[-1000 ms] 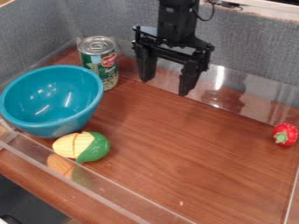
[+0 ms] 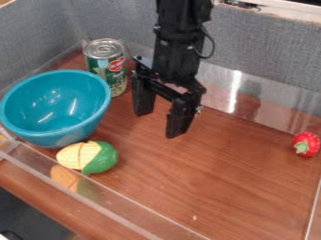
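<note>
My black gripper [image 2: 160, 115] hangs in the upper middle over the wooden floor, open, with nothing between its fingers. It is to the right of a green food can [image 2: 107, 66] and a blue bowl [image 2: 56, 108]. A toy corn piece [image 2: 88, 157], yellow and green, lies below the bowl. A red strawberry [image 2: 305, 143] lies at the far right.
Clear plastic walls edge the wooden floor [image 2: 201, 187], with grey padded panels behind at the back and left. The middle and lower right of the floor are free.
My gripper has moved down and toward the viewer, slightly left, from higher at the back. The objects have not moved.
</note>
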